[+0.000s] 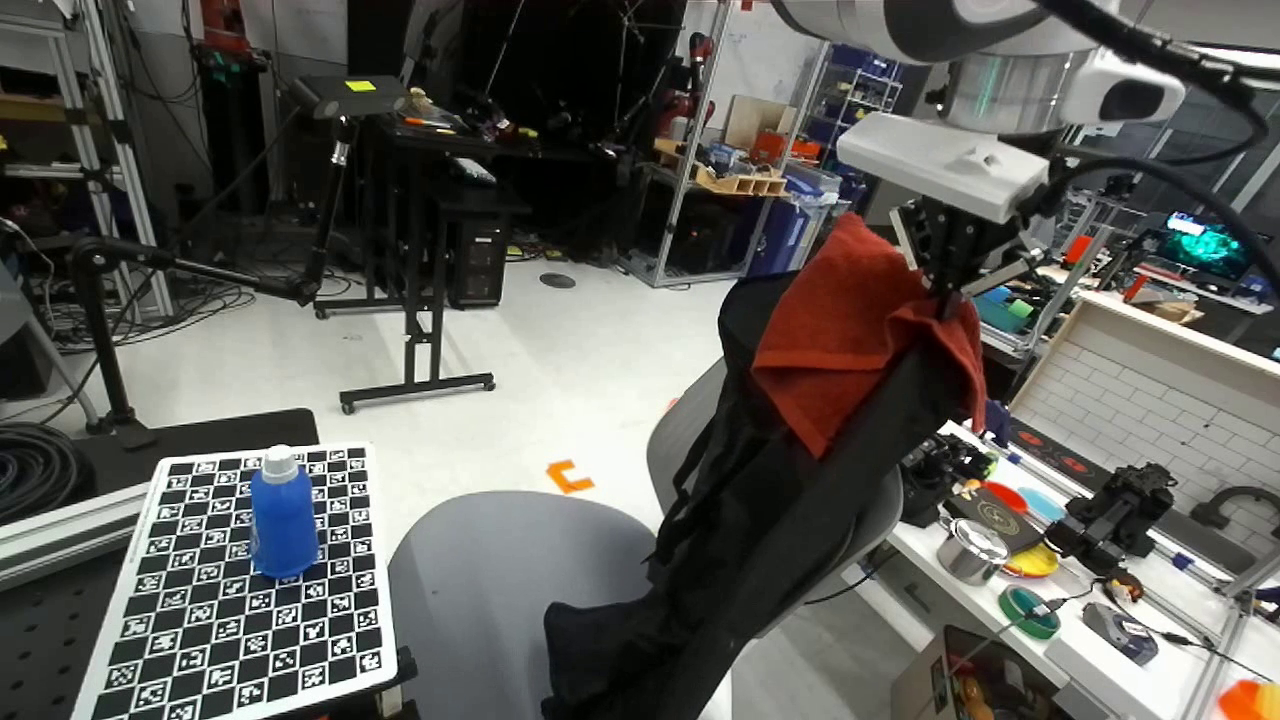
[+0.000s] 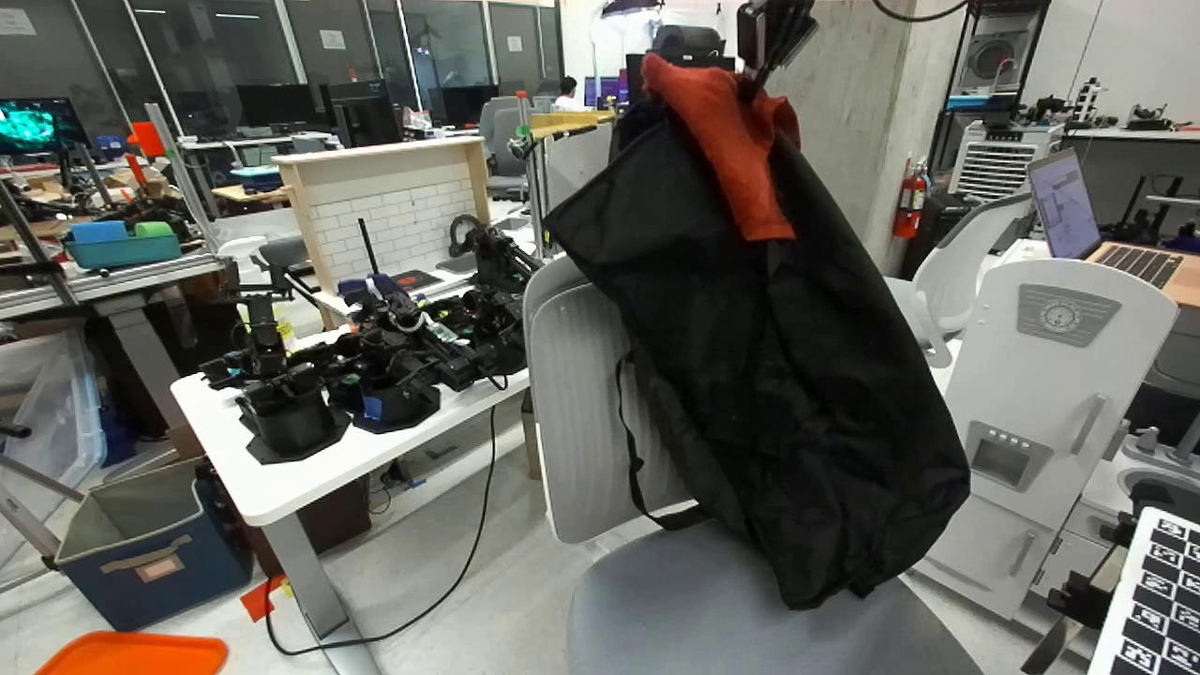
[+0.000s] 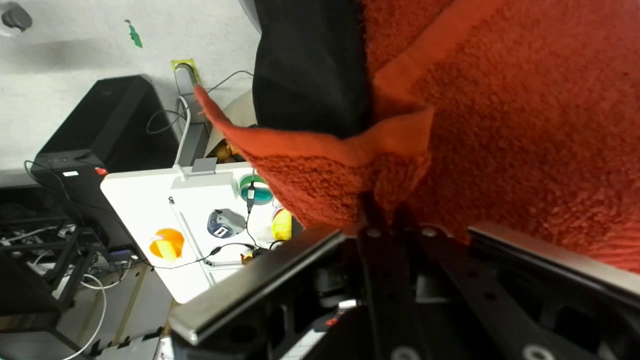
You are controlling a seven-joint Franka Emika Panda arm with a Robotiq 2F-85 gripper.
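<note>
My gripper [image 1: 948, 300] is shut on a red towel [image 1: 828, 324] above the chair's backrest. Under the towel a long black cloth bag [image 2: 776, 427] hangs down the front of the backrest, its lower end on the grey seat [image 2: 720, 630]. In the wrist view the towel [image 3: 528, 132] fills the right side, bunched at the fingertips, with part of the black cloth [image 3: 312, 66] beyond it. Whether the fingers also pinch the black cloth is hidden by the towel. The grey backrest [image 2: 596, 405] shows left of the bag.
A blue bottle [image 1: 283, 516] stands on a checkered board [image 1: 180, 672] left of the chair. To the right is a white table [image 2: 259, 472] crowded with black devices. A toy kitchen unit [image 2: 1029, 416] stands behind the chair. Open floor [image 1: 540, 360] lies behind the seat.
</note>
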